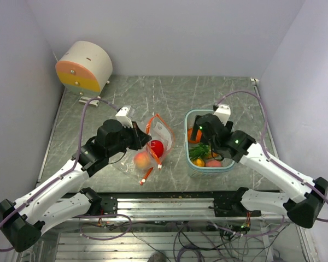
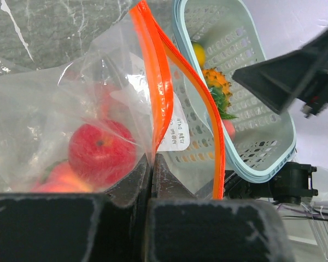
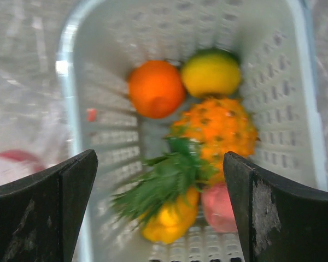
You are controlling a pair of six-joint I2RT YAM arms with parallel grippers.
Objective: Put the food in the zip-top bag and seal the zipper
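Observation:
My left gripper (image 1: 144,136) is shut on the edge of the clear zip bag (image 1: 163,132), whose orange zipper (image 2: 160,93) stands up. Inside the bag lie a red apple (image 2: 101,151) and a peach (image 1: 141,160). My right gripper (image 1: 212,125) hangs open over the plastic basket (image 1: 192,170), nothing between its fingers. Below it in the right wrist view are an orange (image 3: 156,89), a yellow-green mango (image 3: 211,72), a pineapple (image 3: 221,136), a yellow pepper (image 3: 169,221) and a pink fruit (image 3: 217,208).
A cream cylindrical object (image 1: 83,63) with coloured front stands at the back left. The grey marble counter (image 1: 147,93) is clear behind the bag. Walls bound the counter on both sides.

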